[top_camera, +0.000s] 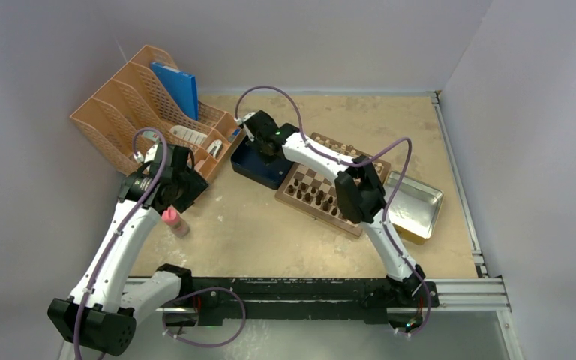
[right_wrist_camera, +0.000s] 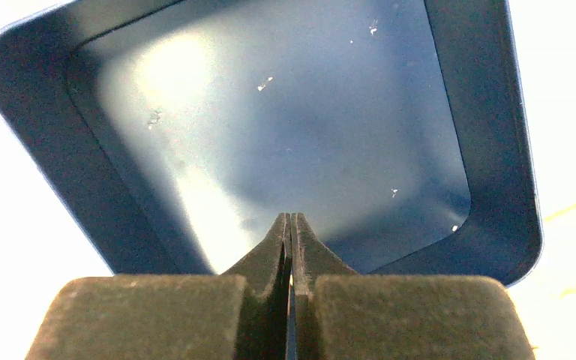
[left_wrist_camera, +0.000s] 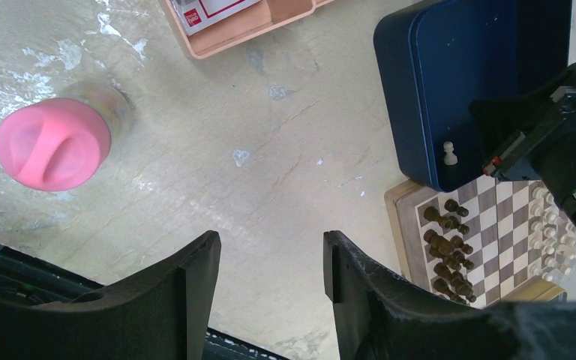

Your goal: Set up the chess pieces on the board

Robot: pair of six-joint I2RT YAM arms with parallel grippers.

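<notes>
A small white chess piece [left_wrist_camera: 450, 154] lies on its side in a corner of the dark blue box [left_wrist_camera: 412, 90], as the left wrist view shows. Beside and above it, clear of it, is my right gripper; its fingertips meet and nothing is gripped. From the right wrist the fingers hide nearly all of that piece. On the chessboard [top_camera: 317, 179] dark pieces [top_camera: 307, 197] line the near side and white pieces [left_wrist_camera: 547, 232] the far side. My left gripper is open and empty, over the table left of the box.
A pink-lidded bottle [top_camera: 172, 218] is close to the left gripper. The tan organizer [top_camera: 124, 97] fills the back left, with a blue folder [top_camera: 178, 88]. Right of the board lies a metal tin [top_camera: 416, 206]. Bare table spreads in front of the box.
</notes>
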